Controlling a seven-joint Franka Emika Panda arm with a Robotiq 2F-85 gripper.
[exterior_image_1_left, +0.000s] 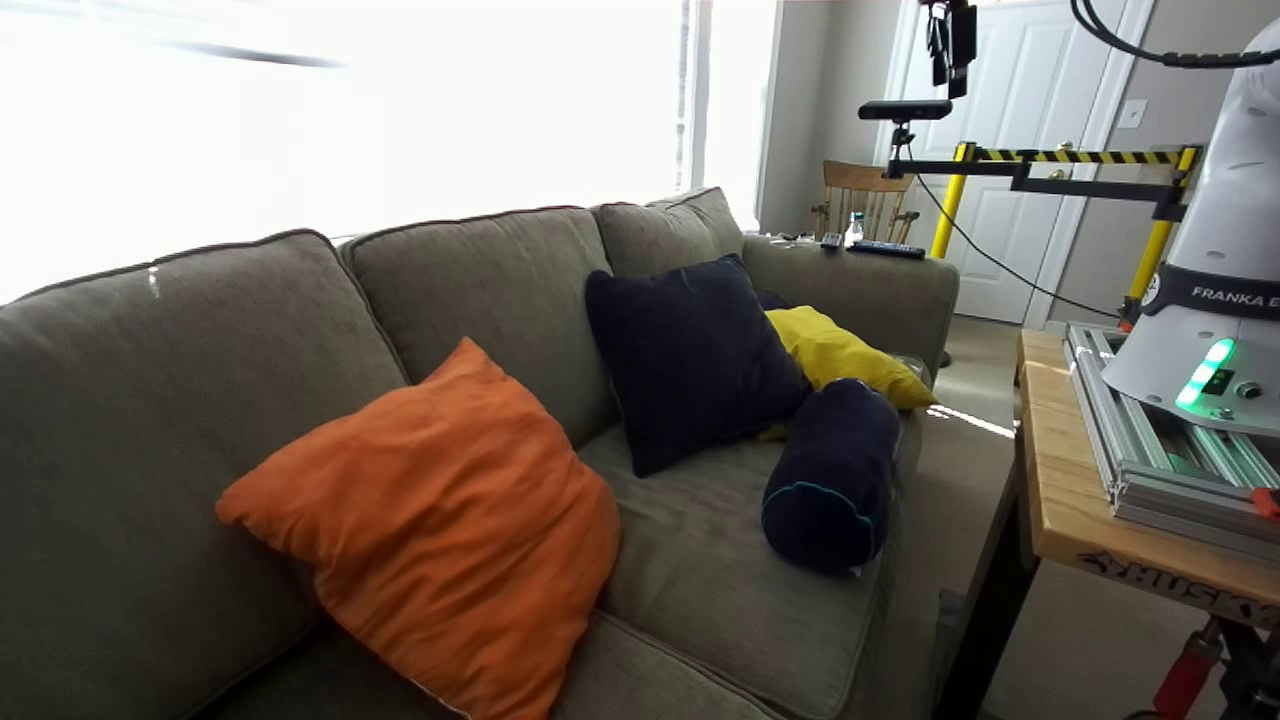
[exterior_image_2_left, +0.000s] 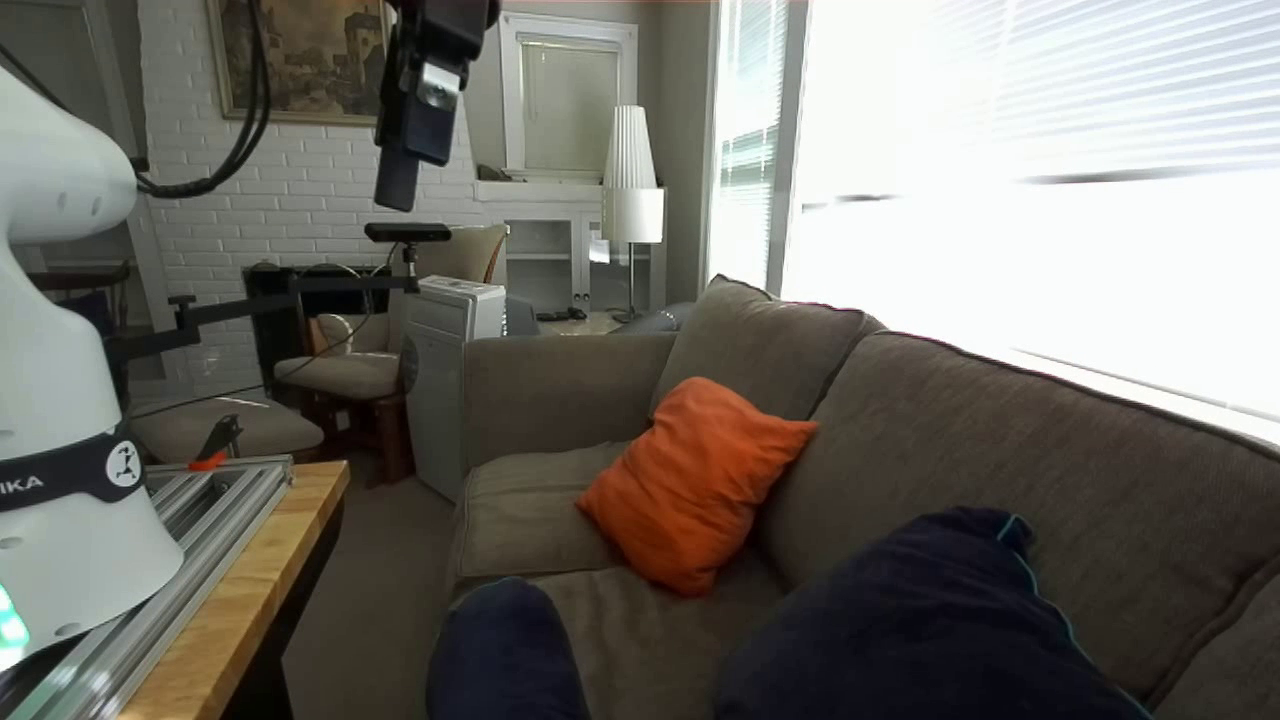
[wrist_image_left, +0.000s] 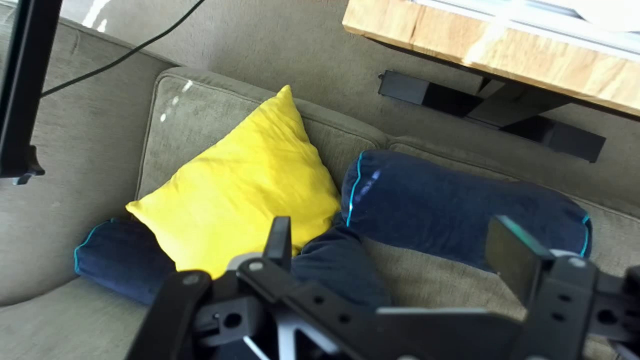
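Above the couch my gripper hangs open in the wrist view, its two fingers wide apart with nothing between them. Beneath it lie a yellow pillow, a navy bolster with teal piping and part of a dark navy pillow, partly hidden by the gripper. Another navy piece pokes out past the yellow pillow's left side. An orange pillow leans on the backrest at the couch's other end. In exterior view 1 the gripper is at the top edge, well clear of every pillow.
The wooden robot table runs along the couch's front, with a strip of floor between. A camera on a bar stands close below the gripper in that view, its cable trailing down. Bare seat shows between the orange pillow and the bolster.
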